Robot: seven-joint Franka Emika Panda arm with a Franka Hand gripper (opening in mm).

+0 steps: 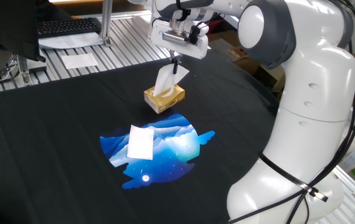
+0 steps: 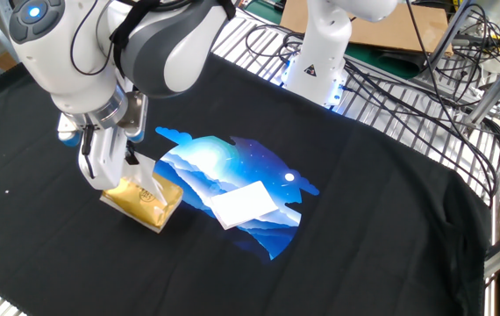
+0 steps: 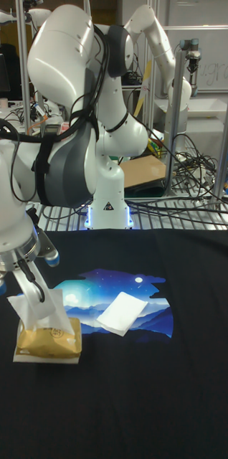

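A gold tissue pack (image 1: pixel 165 100) sits on the black cloth, behind the blue printed picture in exterior view 1. Out of its top stands a white tissue (image 1: pixel 165 79), drawn upward. My gripper (image 1: pixel 175 66) points down over the pack, its dark fingers shut on the upper part of that tissue. In exterior view 2 the pack (image 2: pixel 152 204) is partly covered by the tissue and my hand. Exterior view 3 shows the tissue (image 3: pixel 40 313) rising from the pack (image 3: pixel 52 344) to my hand. Whether the pack's underside fully touches the cloth, I cannot tell.
A folded white sheet (image 1: pixel 141 143) lies on the blue mountain picture (image 1: pixel 174 149). Around them the black cloth (image 1: pixel 47 162) is mostly bare. A keyboard (image 1: pixel 68 27) and papers rest on the slatted metal surface at the back left.
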